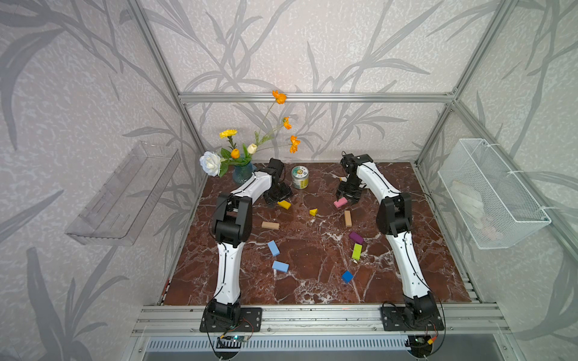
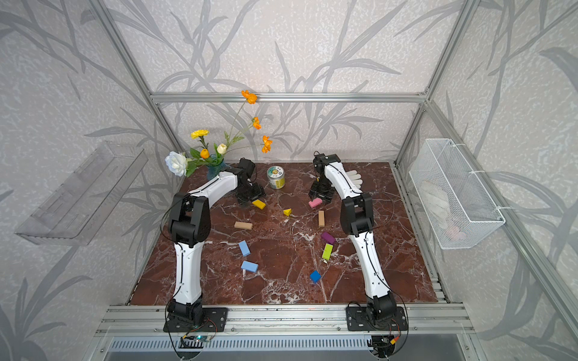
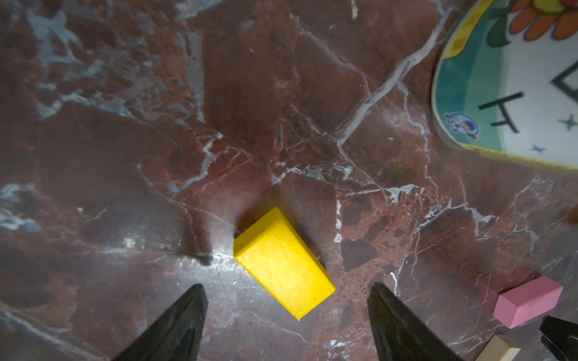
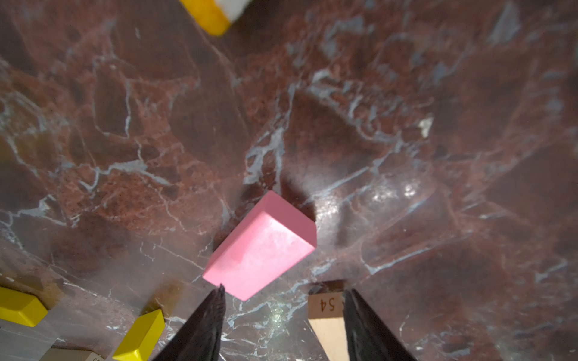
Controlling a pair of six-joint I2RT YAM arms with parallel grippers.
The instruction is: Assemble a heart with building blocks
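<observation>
A yellow rectangular block [image 3: 286, 267] lies on the table ahead of my left gripper, whose fingers stand apart, open, on either side of its near end. My right gripper is open too; the pink block [image 4: 260, 254] lies in front of its fingers, free of them. A small yellow triangular block [image 1: 313, 212] sits between the two arms. Lower down on the left are a wooden block [image 1: 270, 225] and two light blue blocks [image 1: 273, 248]. On the right lie another wooden block [image 1: 348, 219], a purple block [image 1: 356, 238], a green block [image 1: 357, 252] and a blue block [image 1: 347, 276].
Behind the blocks stands a printed can [image 1: 299, 177], close to the left gripper. A flower vase [image 1: 243, 173] is at the back left. White gloves [image 2: 354, 178] lie behind the right arm. The centre front of the table is bare.
</observation>
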